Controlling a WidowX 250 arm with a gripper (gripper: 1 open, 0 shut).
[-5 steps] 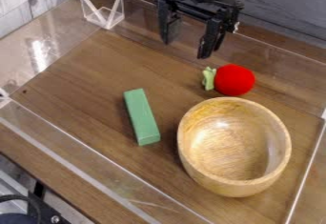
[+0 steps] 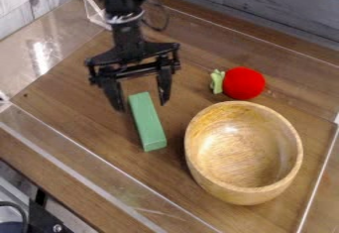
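Observation:
My black gripper (image 2: pixel 139 86) stands open over a green rectangular block (image 2: pixel 147 123) lying on the wooden tray floor, its blurred fingers either side of the block's upper end, above it. A red tomato-like object (image 2: pixel 244 82) with a green top lies to the right. A large pale wooden bowl (image 2: pixel 241 153) sits at the lower right. Whether the fingers touch the block is unclear.
The wooden tray (image 2: pixel 66 148) has raised edges, with a pale wall behind at the top. Its left part and the area behind the red object are clear.
The gripper has swung from the back right down and toward the left, to over the green block. The block, red object and bowl stay in place.

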